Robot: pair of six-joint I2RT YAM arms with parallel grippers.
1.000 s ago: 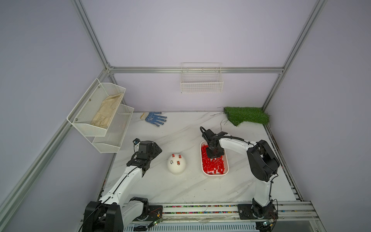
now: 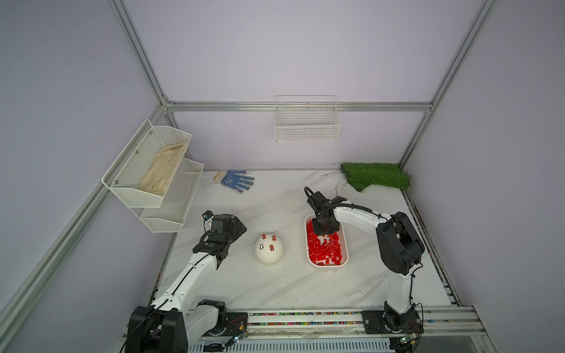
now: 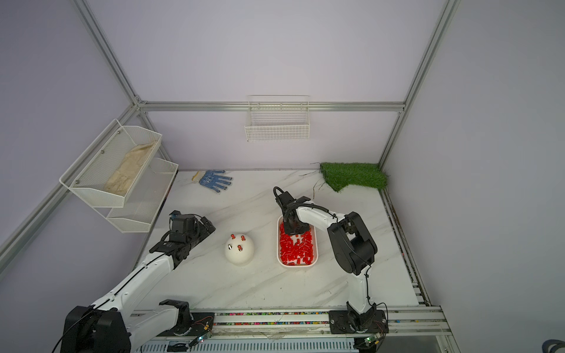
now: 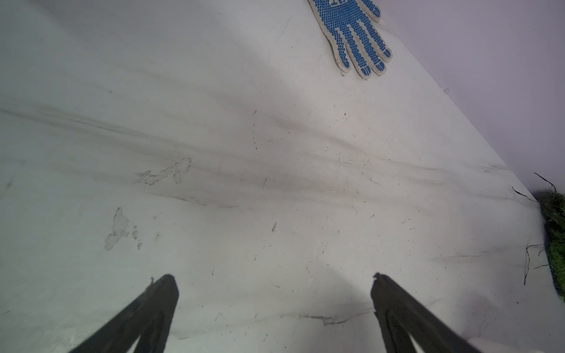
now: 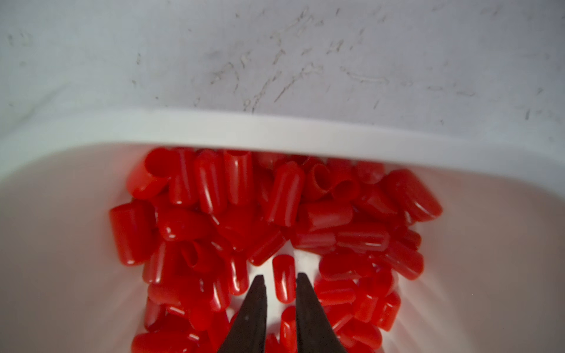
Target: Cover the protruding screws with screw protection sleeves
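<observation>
A white dome (image 2: 269, 256) stands on the table left of the tray, bearing several protruding screws. Red shows on most of them, while the front-left screw (image 2: 262, 247) looks bare and metallic. Red sleeves (image 5: 284, 203) fill the white tray (image 5: 282, 130) in a loose pile. Inside that tray, my right gripper points down with its fingers part open. One sleeve (image 5: 284, 278) lies in line with the gap between the fingertips, another lower beside the right finger; neither looks clamped. My left gripper is wide open over bare table, holding nothing.
A blue-dotted glove (image 2: 236, 180) lies at the back left and a green turf piece (image 2: 375, 176) at the back right. White mesh shelves (image 2: 154, 179) hang on the left. The table's front middle is clear.
Within the tray, my right gripper has shifted slightly towards the back, uncovering more sleeves and a pale patch of tray floor. The left arm and the dome have stayed put.
</observation>
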